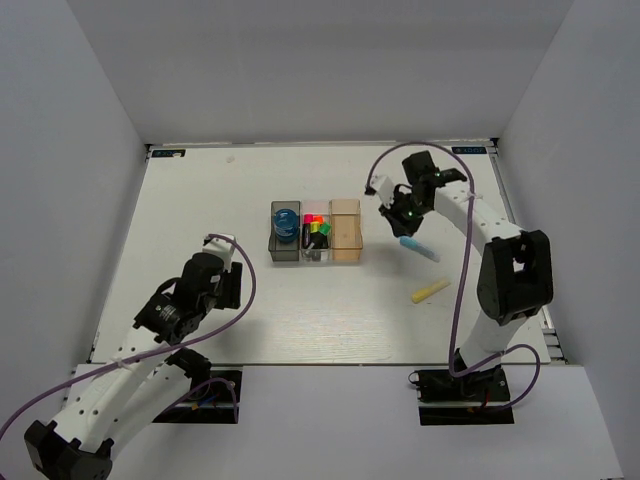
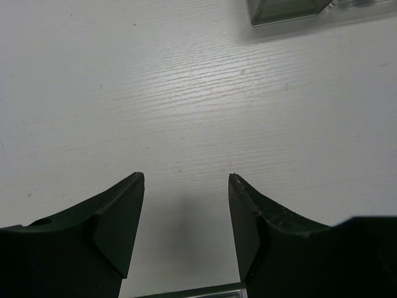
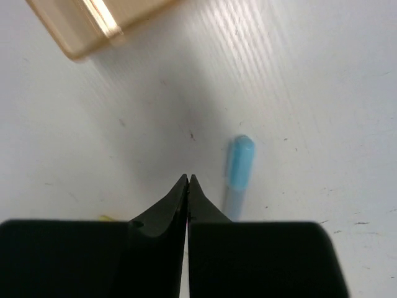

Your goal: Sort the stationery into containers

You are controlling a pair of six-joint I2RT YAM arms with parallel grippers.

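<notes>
A light blue stick-shaped item (image 1: 419, 248) lies flat on the right half of the table, with a yellow one (image 1: 430, 291) apart from it and nearer the front. My right gripper (image 1: 404, 229) hovers by the blue item's left end. In the right wrist view, the shut fingertips of that gripper have nothing between them; the blue item (image 3: 240, 164) is just right of them, and a bit of yellow (image 3: 107, 218) peeks out at left. My left gripper stands open and empty over bare table at the left.
Three joined containers stand mid-table: a grey one (image 1: 285, 254) holding a blue round object (image 1: 286, 224), a clear one (image 1: 316, 208) with several colourful items (image 1: 318, 230), and an empty tan one (image 1: 346, 235). Open table surrounds them.
</notes>
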